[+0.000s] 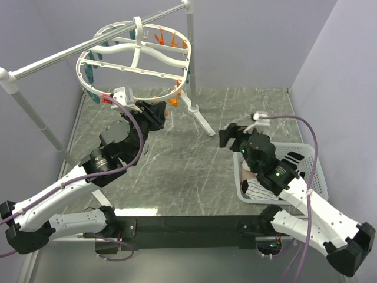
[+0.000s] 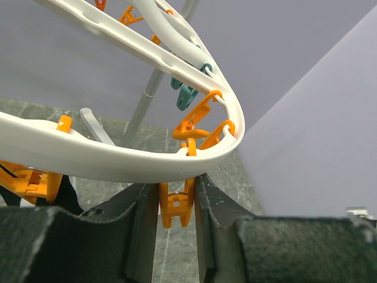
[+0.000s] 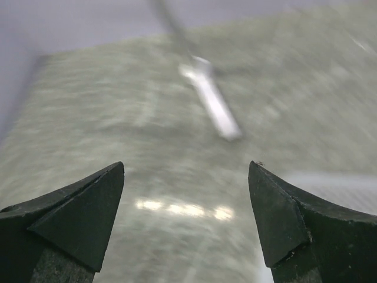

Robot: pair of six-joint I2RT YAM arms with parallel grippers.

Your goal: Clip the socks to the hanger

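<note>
In the left wrist view, my left gripper is shut on an orange clip below the rim of the white round hanger. From the top, that hanger hangs on a metal frame, with my left gripper at its near edge. Something black with a white band, apparently a sock, shows beneath another orange clip. My right gripper stands open near the basket's far left corner. Empty space lies between the right fingers in its wrist view. Striped socks lie in the white basket.
Several more orange clips and teal clips are fixed along the hanger. A frame foot rests on the grey marbled table, whose middle is bare. Purple cables loop over both arms.
</note>
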